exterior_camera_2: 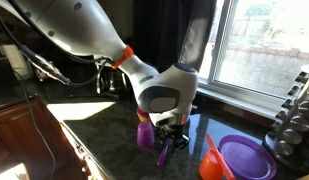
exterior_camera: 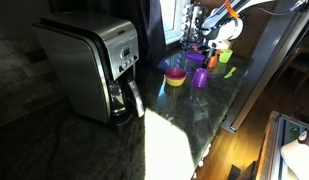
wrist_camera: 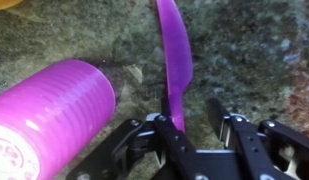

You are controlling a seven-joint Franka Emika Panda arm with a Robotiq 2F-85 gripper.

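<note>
A purple plastic knife (wrist_camera: 177,55) lies on the dark stone counter, and its lower end reaches between the fingers of my gripper in the wrist view. The fingers stand apart, with the knife close to the left finger (wrist_camera: 165,130) and a gap toward the right one. Whether the left finger touches it, I cannot tell. Exterior view 2 has the gripper (exterior_camera_2: 174,137) low over the counter, directly above the knife (exterior_camera_2: 165,152).
Left of the knife is a purple cup (wrist_camera: 56,115). An orange cup (exterior_camera_2: 210,166) and a purple plate (exterior_camera_2: 242,156) stand near the window side. Stacked bowls (exterior_camera: 175,77) and a coffee maker (exterior_camera: 99,65) are farther along the counter. Right of the fingers, the stone is bare.
</note>
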